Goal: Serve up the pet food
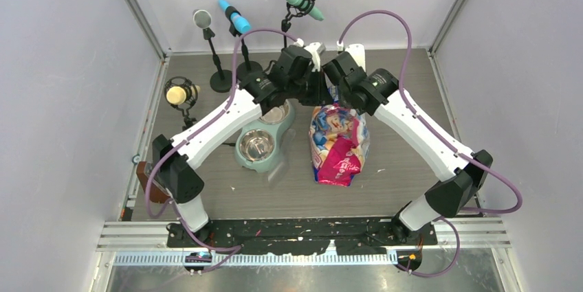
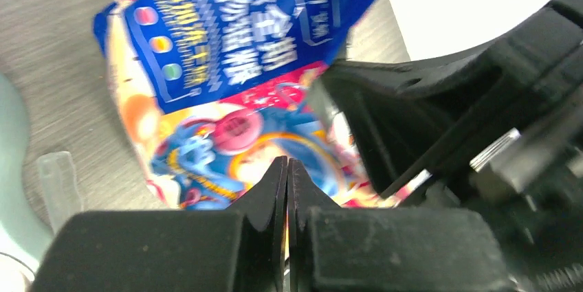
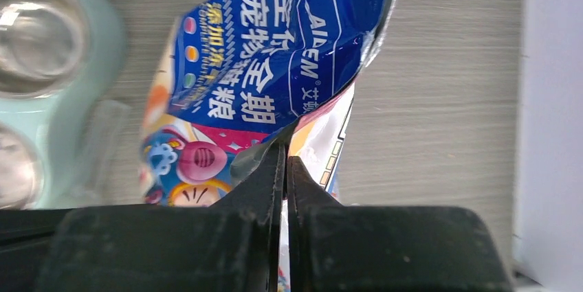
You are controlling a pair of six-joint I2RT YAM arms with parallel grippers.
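The colourful pet food bag (image 1: 338,141) stands on the table, right of the mint double-bowl stand (image 1: 273,131), whose steel bowl (image 1: 256,145) looks empty. My right gripper is shut on the bag's upper side; a fold of film runs in between its fingertips. My left gripper is shut in front of the bag, and nothing shows between its fingers. In the left wrist view the right gripper's black fingers (image 2: 371,103) reach in from the right against the bag. Both grippers hide part of the bag's top in the top view.
A clear plastic piece (image 2: 60,185) lies between bowl stand and bag. Microphone-like stands (image 1: 221,80) line the back left, and a brown object (image 1: 152,181) is at the left edge. Table space right of the bag is free.
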